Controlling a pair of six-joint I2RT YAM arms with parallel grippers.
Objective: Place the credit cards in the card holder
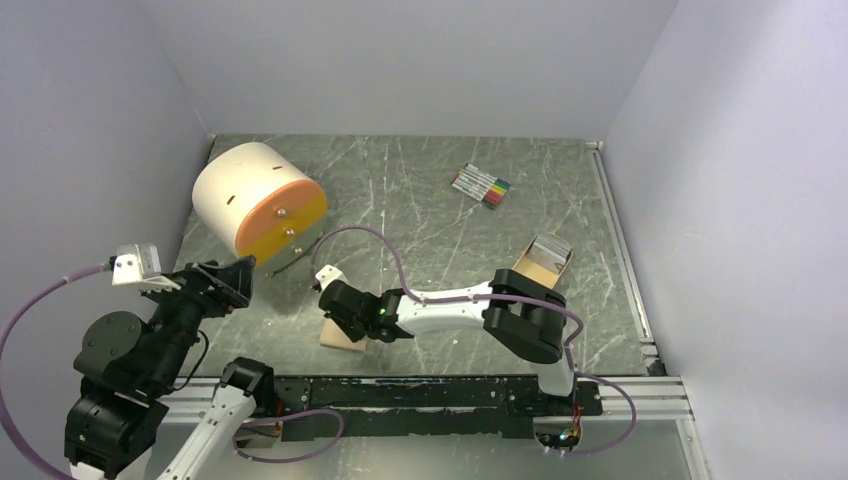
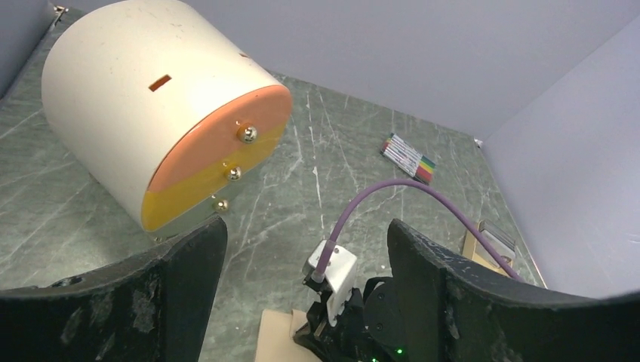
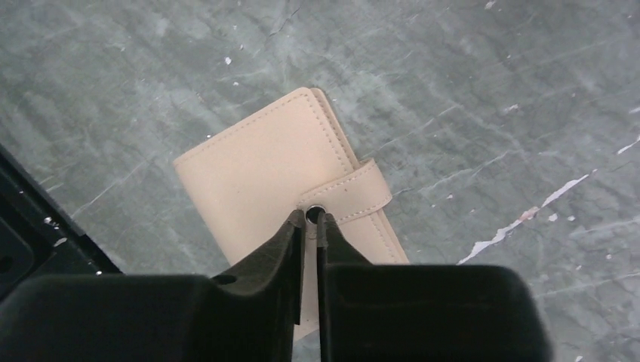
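The beige card holder [image 3: 264, 151] lies flat on the table, its strap [image 3: 351, 192] fastened across the edge with a dark snap. My right gripper is over that snap, its fingers close together with a narrow gap and nothing gripped between them. In the top view the right hand covers much of the holder [image 1: 342, 338]. Grey-white flat cards [image 1: 551, 249] sit in an open cardboard box [image 1: 536, 271] at the right. My left gripper [image 1: 240, 285] hangs empty at the left, and the left wrist view shows its fingers [image 2: 189, 279] far apart.
A large cream cylinder [image 1: 240, 190] with an orange-yellow front stands at the back left, near the left hand. Coloured markers [image 1: 481, 185] lie at the back. Purple cables arc above both arms. The middle of the table behind the right arm is clear.
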